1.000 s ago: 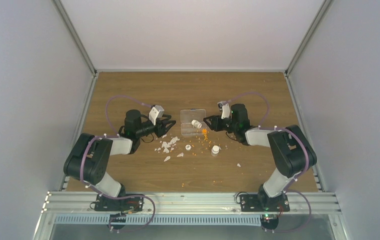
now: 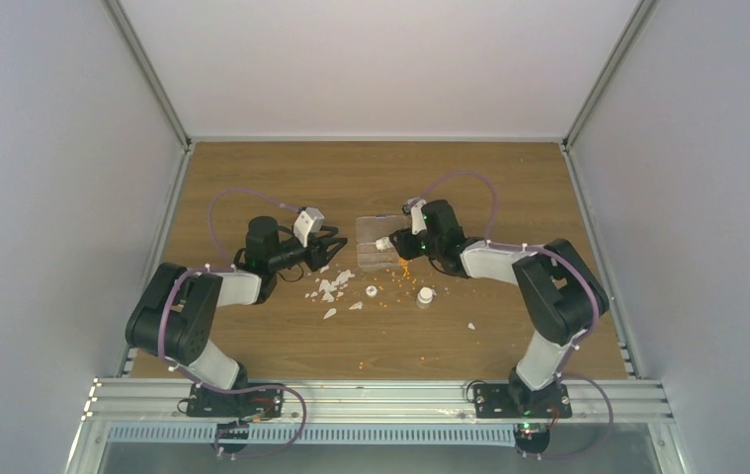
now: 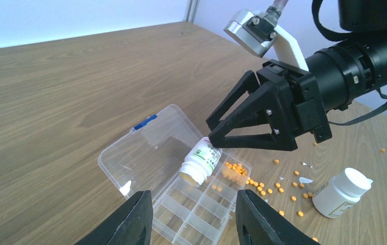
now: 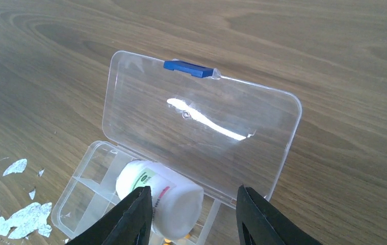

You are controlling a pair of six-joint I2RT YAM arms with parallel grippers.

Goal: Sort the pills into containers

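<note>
A clear divided pill box [image 3: 164,206] lies with its lid [image 4: 206,109] folded back. Across it rests a white pill bottle [image 3: 201,159] on its side, its mouth toward the left. Orange pills [image 3: 236,171] fill the right corner compartment and are scattered on the table beside it. My right gripper stands open at the bottle's base end; in the right wrist view the bottle's bottom shows close to the left finger [image 4: 130,222], and contact is hard to judge. Left of the box, my left gripper [image 2: 344,237] is open and empty.
An upright white capped bottle [image 3: 343,192] stands to the right in front of the box. A loose white cap [image 2: 371,291] and torn white scraps [image 2: 329,287] lie in front. The table behind the box is free.
My right gripper has moved left, from beside the box to over its right part at the lying bottle. The left arm and the bottle show no clear movement.
</note>
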